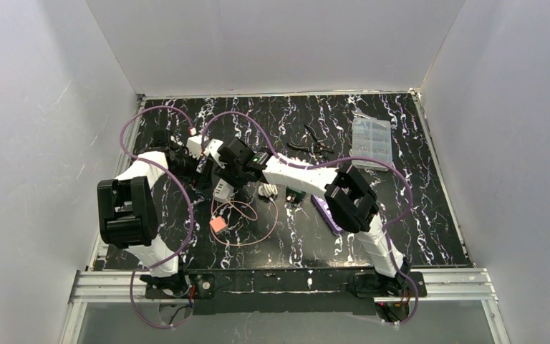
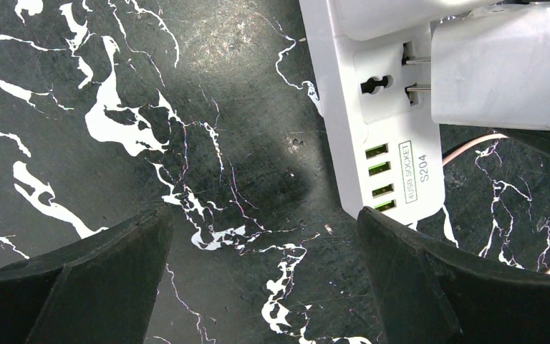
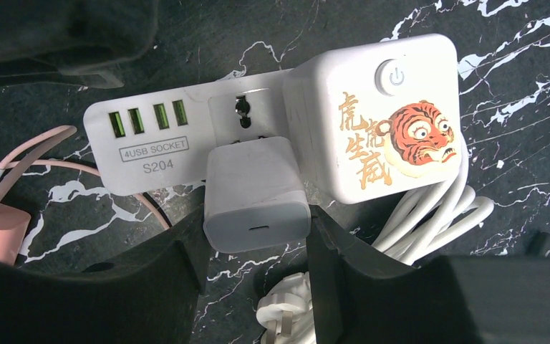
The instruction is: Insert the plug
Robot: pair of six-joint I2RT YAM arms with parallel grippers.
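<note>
A white plug [image 3: 254, 175], a block-shaped charger, is held by my right gripper, shut on its sides. In the left wrist view, the plug [image 2: 501, 68] stands off the face of the white power strip [image 2: 347, 129], and both metal prongs show in the gap. Their tips meet two dark slots; whether they enter, I cannot tell. From the right wrist, the power strip [image 3: 165, 165] lies beyond the plug, whose body hides the prongs and their slots. My left gripper is open beside the strip, nothing between its fingers.
A bundled white cable [image 3: 430, 222] lies right of the plug. A pink charger [image 3: 0, 233] with a pink cable is at the left. Pliers [image 1: 314, 142] and a clear compartment box [image 1: 371, 143] sit farther right on the table. Both arms crowd the strip.
</note>
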